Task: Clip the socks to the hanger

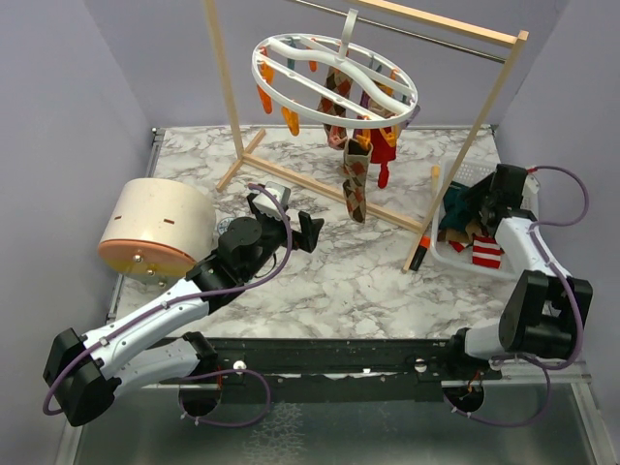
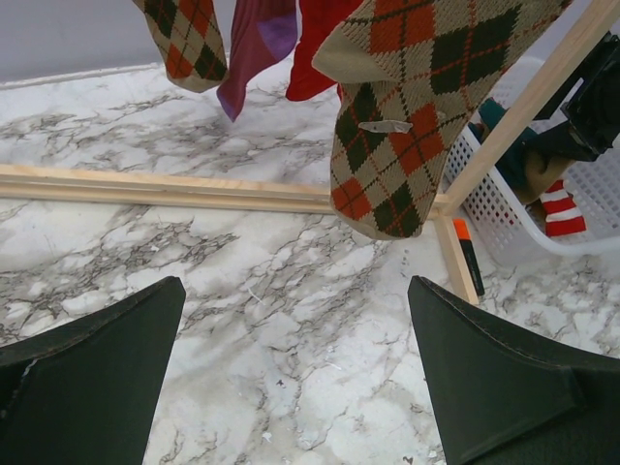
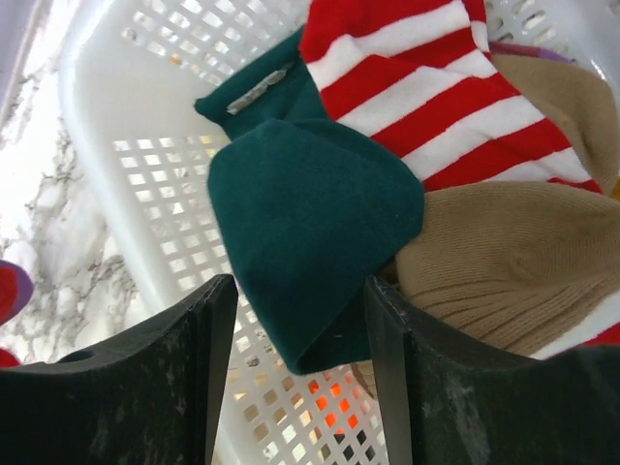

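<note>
Several socks hang from the round clip hanger [image 1: 335, 48], including an argyle sock [image 1: 356, 182], seen close in the left wrist view [image 2: 392, 155]. My right gripper is open over the white basket [image 3: 116, 165], its fingertips at a dark teal sock [image 3: 310, 223]. A red-and-white striped sock [image 3: 436, 97] and a brown sock [image 3: 513, 252] lie beside it. My left gripper stands open over the table, left of the hanging socks, with nothing between its fingers.
A wooden frame [image 1: 504, 63] holds the hanger over the marble table [image 1: 300, 291]. A large cream drum [image 1: 155, 218] stands at the left. The front middle of the table is clear.
</note>
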